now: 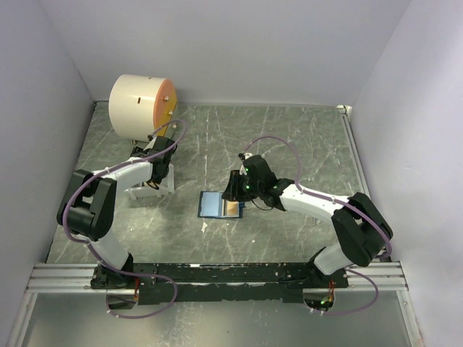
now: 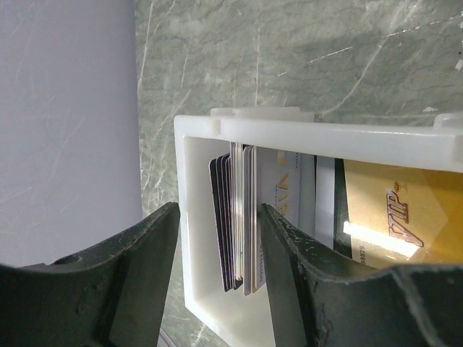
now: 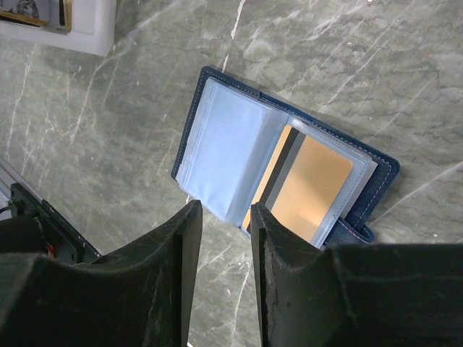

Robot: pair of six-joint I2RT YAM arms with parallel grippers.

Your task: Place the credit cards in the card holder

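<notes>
In the left wrist view a stack of cards (image 2: 235, 217) stands on edge at one end of a white box (image 2: 347, 141), beside yellow cards (image 2: 398, 210). My left gripper is part open, its fingertips at the stack's near face; whether it touches them is unclear. The card holder (image 3: 224, 144) lies open on the table, a tan card (image 3: 307, 188) with a dark stripe in its right side. My right gripper hangs over the holder, part open with nothing seen between its fingers.
A white drum (image 1: 134, 108) with an orange face stands at the back left, behind the white box. The grey table (image 1: 289, 130) is clear at the back right and front centre. Walls border the left, back and right.
</notes>
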